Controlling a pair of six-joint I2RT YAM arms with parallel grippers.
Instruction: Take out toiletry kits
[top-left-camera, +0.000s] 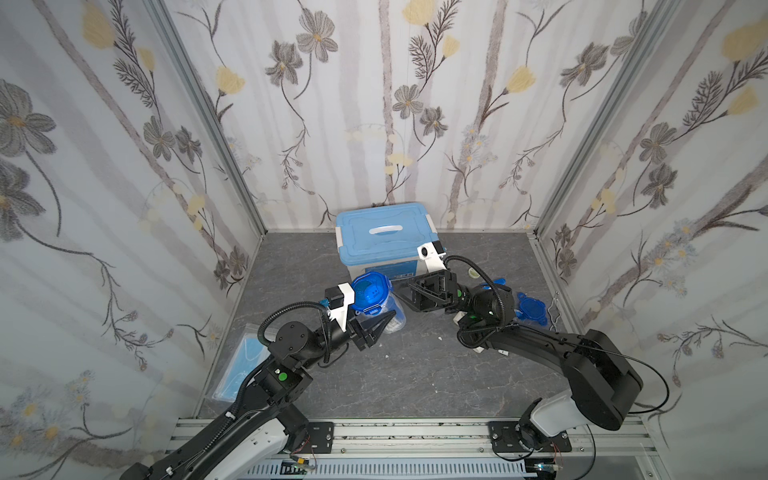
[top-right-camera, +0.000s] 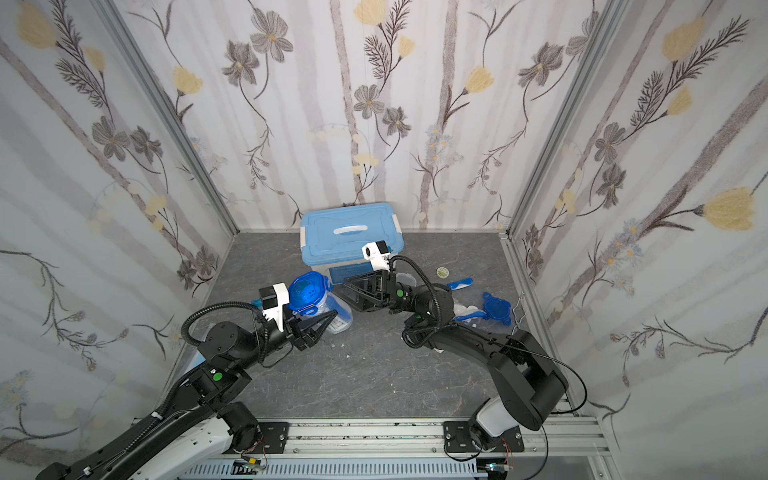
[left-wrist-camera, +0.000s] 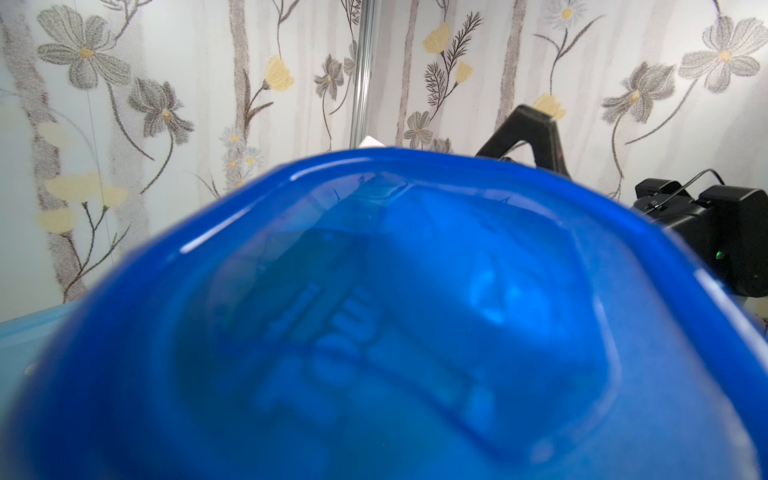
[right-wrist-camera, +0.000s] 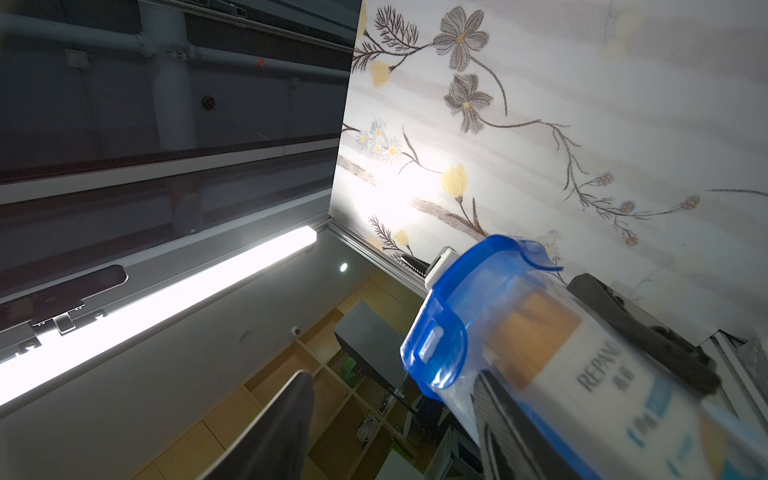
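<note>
A clear container (right-wrist-camera: 592, 384) with a translucent blue lid (top-left-camera: 370, 293) and packaged toiletries inside is tilted beside my left gripper (top-left-camera: 376, 328). In the left wrist view the lid (left-wrist-camera: 400, 320) fills most of the picture and hides that gripper's fingers. One dark left finger (right-wrist-camera: 640, 336) lies along the container's side in the right wrist view. Whether the left fingers clamp the container does not show. My right gripper is open, its fingers apart with nothing held between them. One right finger (right-wrist-camera: 512, 432) overlaps the lid end of the container in that view; contact is unclear.
A lidded light-blue storage box (top-left-camera: 386, 232) stands by the back wall. Loose items lie under and beside the right arm, including a blue object (top-right-camera: 497, 309) and a blue-handled item (top-right-camera: 460, 283). A flat clear pouch (top-left-camera: 242, 368) lies at left. The front middle floor is mostly clear.
</note>
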